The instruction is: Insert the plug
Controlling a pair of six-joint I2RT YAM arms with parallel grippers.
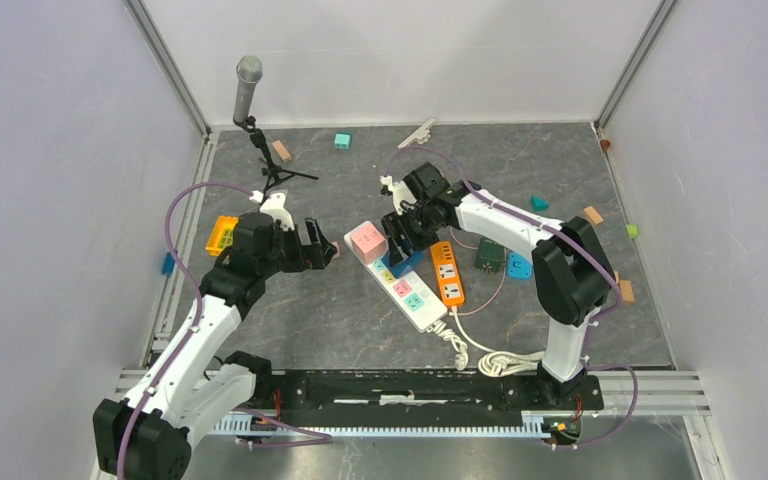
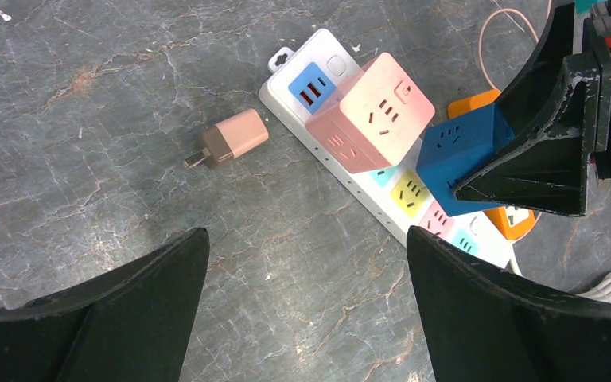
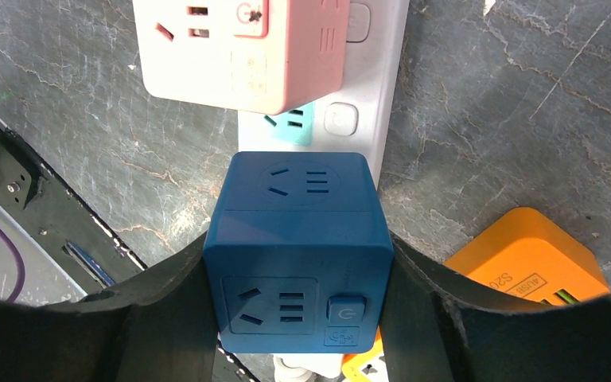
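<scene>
My right gripper holds a blue cube plug (image 3: 297,239) between its fingers, over the white power strip (image 3: 366,119) beside the pink cube plug (image 3: 239,48); the top view shows it at the strip's middle. In the left wrist view the blue cube (image 2: 457,155) sits above the coloured sockets (image 2: 410,191); whether it touches the strip I cannot tell. My left gripper stands open left of the strip, with a small pink charger (image 2: 239,134) on the floor in its view.
An orange strip (image 1: 447,275) lies right of the white one, with coiled cords (image 1: 510,362) at the front. A microphone stand (image 1: 260,145) and yellow tray (image 1: 222,233) are at the left; a green box (image 1: 490,255) is at the right.
</scene>
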